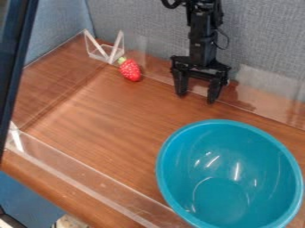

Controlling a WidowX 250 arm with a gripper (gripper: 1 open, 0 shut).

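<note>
My black gripper [198, 84] hangs open at the back of the wooden surface, fingertips pointing down, with nothing seen between its fingers. A red strawberry [130, 69] with a green top lies to the left of the gripper, apart from it. A large teal bowl [179, 169] sits at the front right of the surface, empty.
A clear plastic piece with white edges [103, 49] stands in the back left corner behind the strawberry. Clear low walls edge the surface [95, 116]. Grey padded walls rise at the back and left. The middle and left of the surface are otherwise clear. A dark post crosses the left edge of view.
</note>
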